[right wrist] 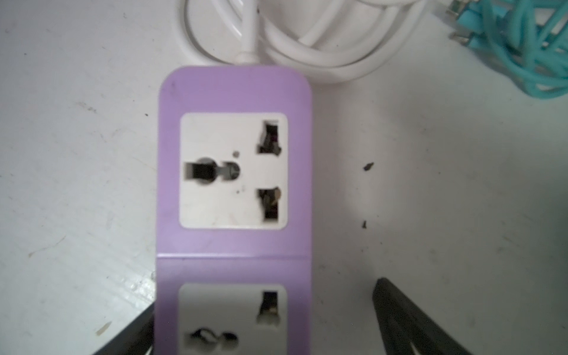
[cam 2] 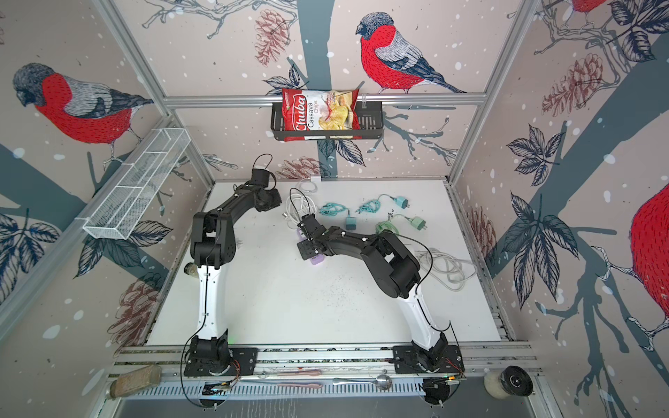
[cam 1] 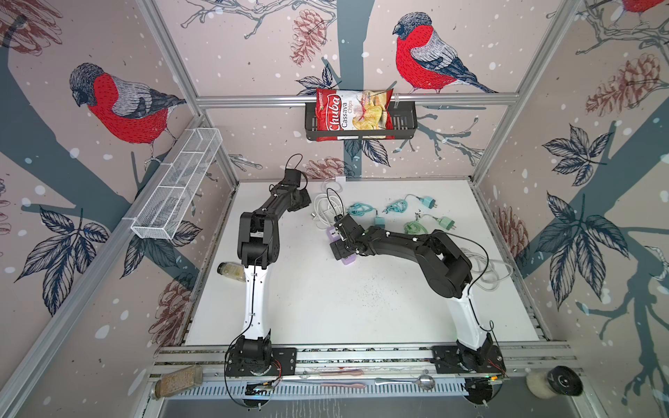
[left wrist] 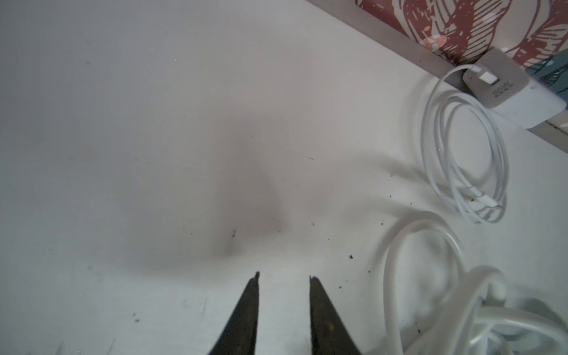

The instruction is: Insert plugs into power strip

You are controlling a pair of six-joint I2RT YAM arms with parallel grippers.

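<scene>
A purple power strip (right wrist: 233,242) with white socket faces fills the middle of the right wrist view; its visible sockets are empty. My right gripper straddles the strip, its fingers (right wrist: 408,319) apart on either side, with a gap showing on the right. At the back left, my left gripper is part open over bare table, nothing between its fingertips. Teal plugs (cam 1: 428,202) and a pale green plug (cam 1: 446,223) lie with their coiled cords at the back right. Another teal plug (cam 2: 350,223) rests behind the right arm.
The strip's thick white cord (left wrist: 426,284) is coiled beside the left gripper, near a white charger (left wrist: 514,88) against the back wall. More white cable (cam 1: 491,271) lies at the right edge, and a bottle (cam 1: 230,271) at the left. The front middle of the table is clear.
</scene>
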